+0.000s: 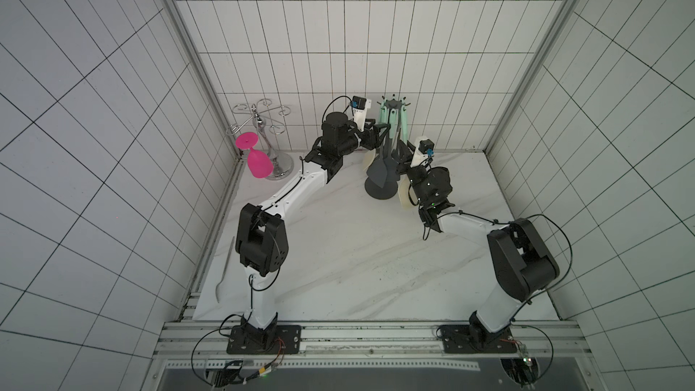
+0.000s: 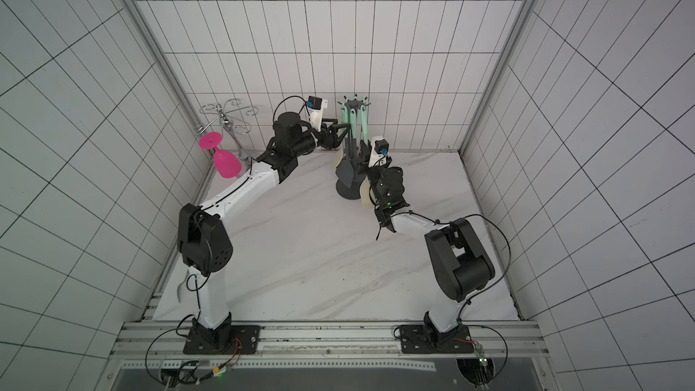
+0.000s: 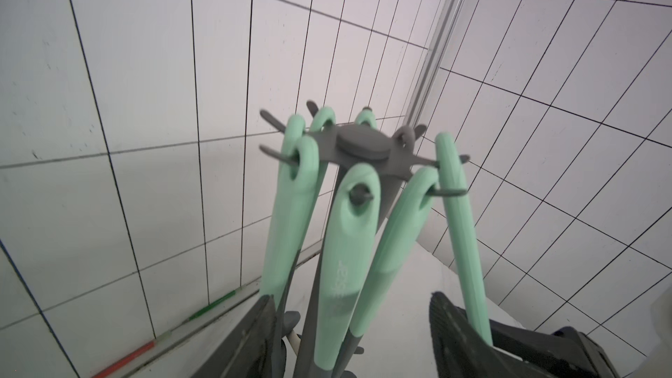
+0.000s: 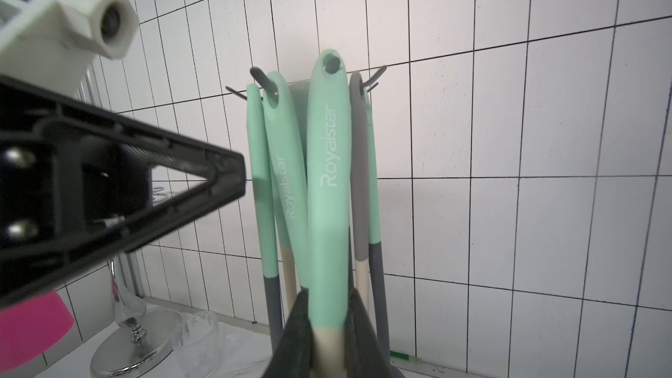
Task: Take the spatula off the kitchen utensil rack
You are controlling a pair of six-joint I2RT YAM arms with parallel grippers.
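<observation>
The dark utensil rack (image 1: 380,186) stands near the back wall, with several green handles hanging from its hooks. My right gripper is shut on one utensil handle (image 4: 329,203), green above and cream below. Its top hole is still at a hook tip in the right wrist view; whether it is clear of the hook I cannot tell. On the rack's other side my left gripper has its fingers apart, with handles between and beyond them. A dark spatula-like blade (image 1: 380,170) hangs low at the front of the rack.
At the back left a chrome stand (image 1: 282,166) holds a pink goblet (image 1: 259,163). A thin pale stick-like item (image 1: 223,282) lies by the left table edge. The middle and front of the tabletop (image 1: 362,268) are clear.
</observation>
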